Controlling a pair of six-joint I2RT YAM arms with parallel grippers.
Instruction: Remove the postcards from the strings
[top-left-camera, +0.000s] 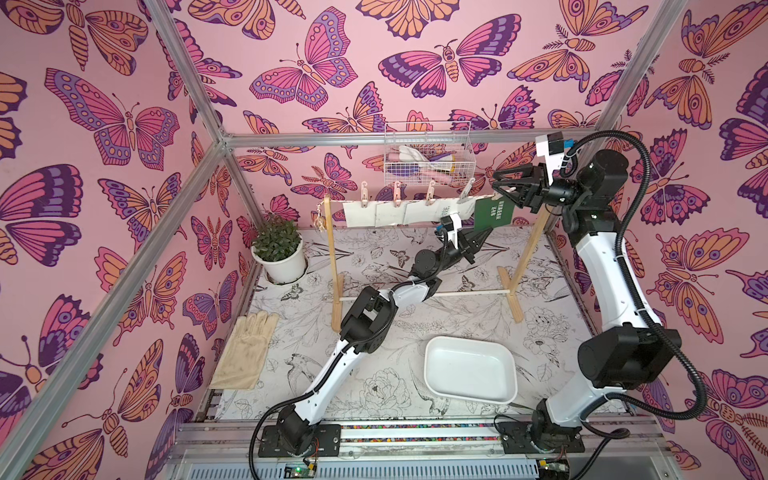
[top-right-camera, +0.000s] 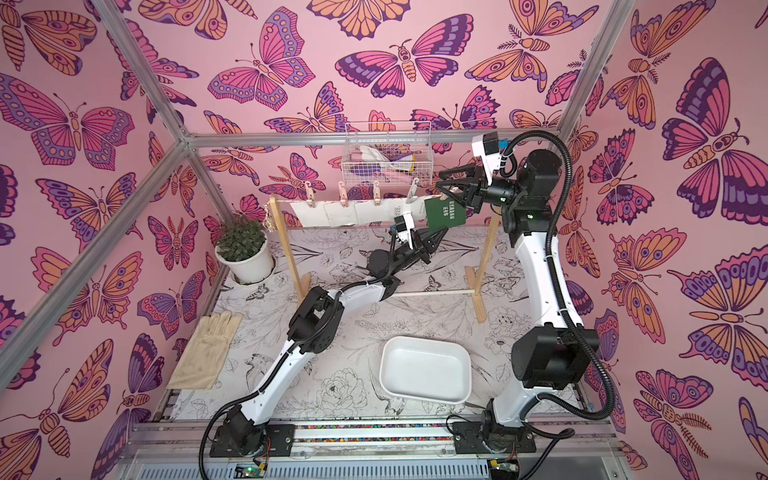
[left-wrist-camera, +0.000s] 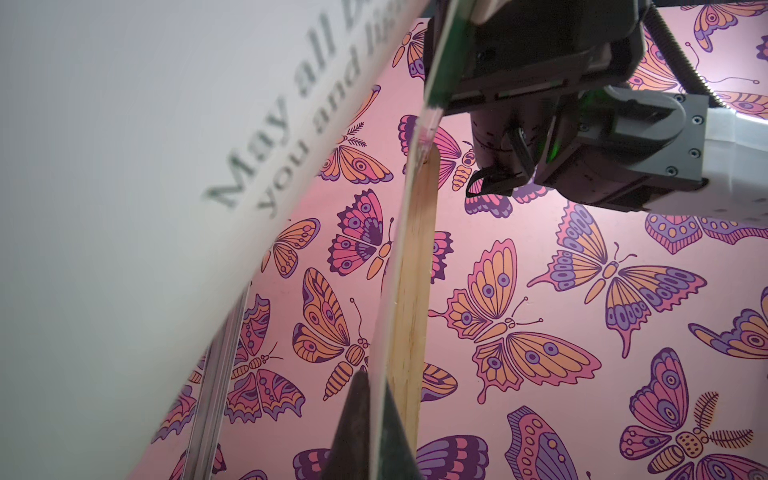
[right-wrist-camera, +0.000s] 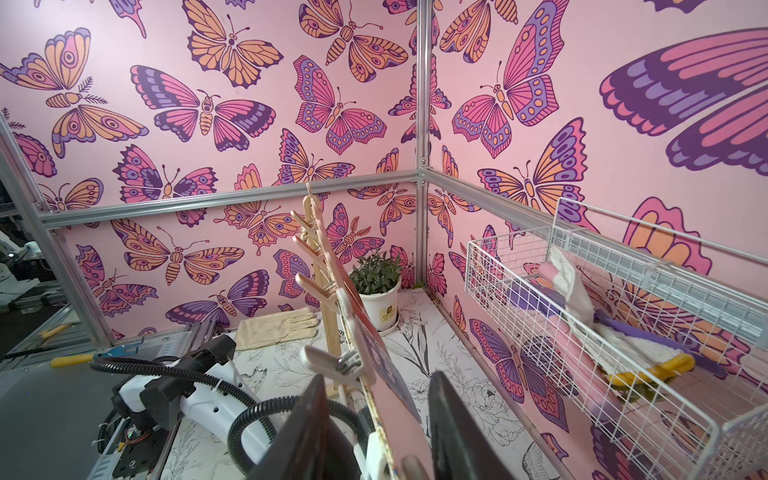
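Note:
A green postcard (top-left-camera: 491, 214) hangs at the right end of the string between wooden posts. Its thin edge runs between the left gripper's fingertips in the left wrist view, so my left gripper is shut on it, low on the card. My right gripper (top-left-camera: 499, 180) stands open at the card's top; in the right wrist view its blurred fingers (right-wrist-camera: 302, 428) straddle the card's upper edge. Whether a pin holds that card is hidden. Several white postcards (top-left-camera: 359, 213) hang to the left, under plastic clothespins (top-left-camera: 397, 193). Print shows on the near white card (left-wrist-camera: 144, 200).
A white tray (top-left-camera: 470, 396) sits empty at the front right. The wooden post (top-left-camera: 529, 254) stands close to the right gripper. Behind the string hangs a wire basket (right-wrist-camera: 624, 264) with cloths. A potted plant (top-left-camera: 278, 249) and gloves (top-left-camera: 245, 352) are at the left.

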